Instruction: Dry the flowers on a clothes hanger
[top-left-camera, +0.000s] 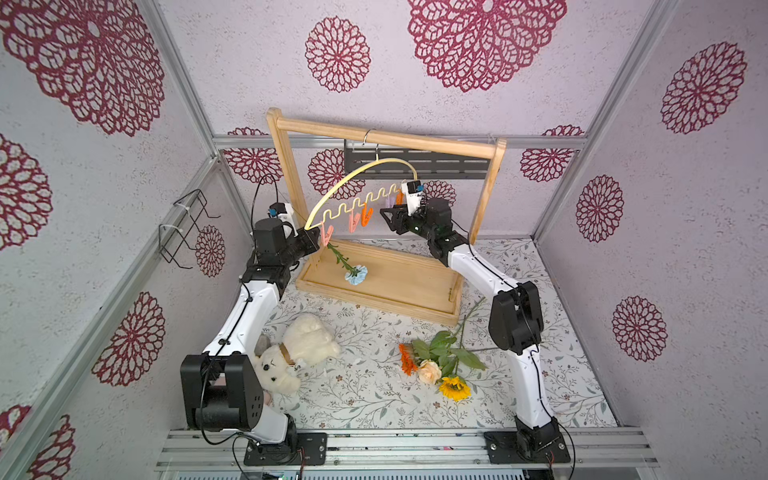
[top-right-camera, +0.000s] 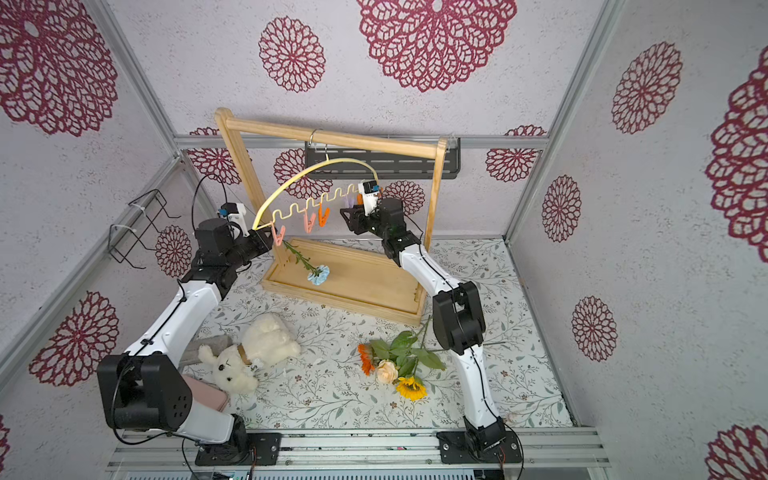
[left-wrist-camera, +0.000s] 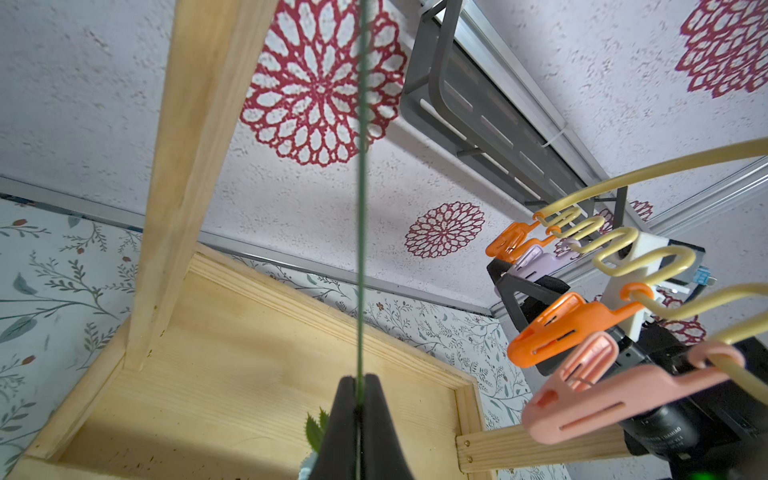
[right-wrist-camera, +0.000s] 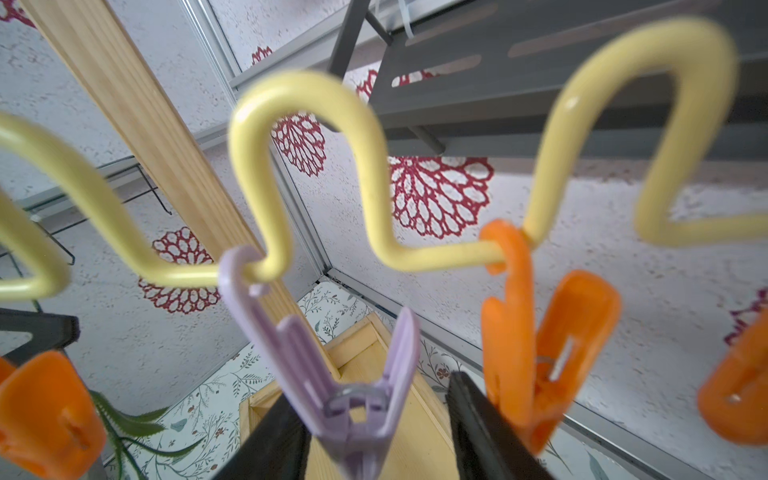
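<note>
My left gripper is shut on the thin green stem of the blue flower, close to the left end of the yellow hanger (top-left-camera: 325, 194). The blue blossom (top-left-camera: 357, 275) hangs head down over the wooden tray. In the right wrist view, my right gripper stands part open, its fingers apart on both sides of the purple clip (right-wrist-camera: 352, 420). That clip hangs from the hanger's wavy bar. A pink clip (top-left-camera: 353, 222) and an orange clip (top-left-camera: 367, 216) hang farther left. Another pink clip (top-left-camera: 326, 234) is beside the left gripper.
The hanger hangs from a wooden frame (top-left-camera: 384, 137) over a tray (top-left-camera: 376, 305). Orange, peach and yellow flowers (top-left-camera: 455, 389) lie at the front right. A white plush toy (top-left-camera: 312, 339) lies at the front left. A dark shelf (top-left-camera: 464, 165) is behind the frame.
</note>
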